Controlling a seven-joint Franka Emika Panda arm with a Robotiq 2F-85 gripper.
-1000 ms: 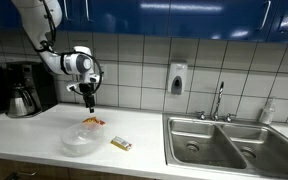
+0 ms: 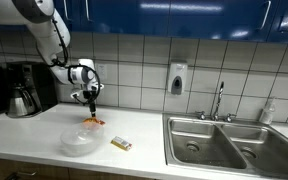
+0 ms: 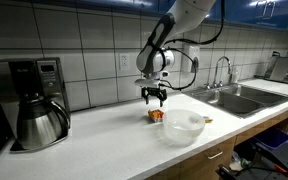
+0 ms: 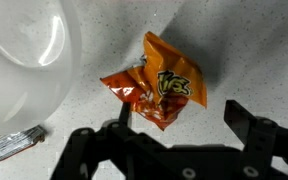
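A crumpled orange packet (image 4: 162, 82) with yellow lettering lies on the white counter, below and between the two fingers of my gripper. The fingers stand wide open and grip nothing. In exterior view 1 the gripper (image 2: 91, 106) hangs just above the packet (image 2: 94, 121). Exterior view 2 also has the packet (image 3: 155, 115) on the counter under the gripper (image 3: 162, 101). A clear, pale bowl (image 4: 24, 85) stands close beside the packet, at the left in the wrist view.
A small yellowish-wrapped bar (image 2: 121, 143) lies right of the bowl (image 2: 82, 142). A coffee maker (image 3: 41, 108) stands at the counter's far end. Farther right is a double sink (image 2: 216, 145). The counter between the coffee maker and the packet is clear.
Over the last second my gripper has come down toward the orange packet. The packet, bowl and bar have stayed in place.
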